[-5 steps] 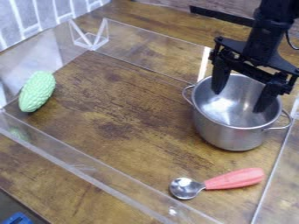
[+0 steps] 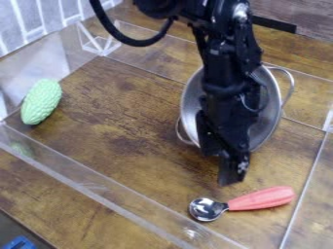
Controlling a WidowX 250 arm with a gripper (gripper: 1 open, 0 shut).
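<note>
The black gripper [image 2: 227, 165] hangs low in the centre-right of the camera view, its fingers pointing down in front of a steel pot [image 2: 271, 102] and largely hiding it. It is open, with nothing seen between its fingers. Below it, on the wooden floor of the clear-walled enclosure, lies a spoon with a steel bowl [image 2: 207, 208] and a red handle [image 2: 263, 199].
A pale green corn-like object [image 2: 42, 100] lies at the far left by the clear wall [image 2: 92, 191]. The wooden floor [image 2: 111, 136] between it and the pot is bare. A small blue item [image 2: 18, 242] shows at the bottom left corner.
The gripper has come down and forward from above and inside the pot to in front of it, nearer the spoon. The pot appears shifted slightly back and left, now mostly hidden.
</note>
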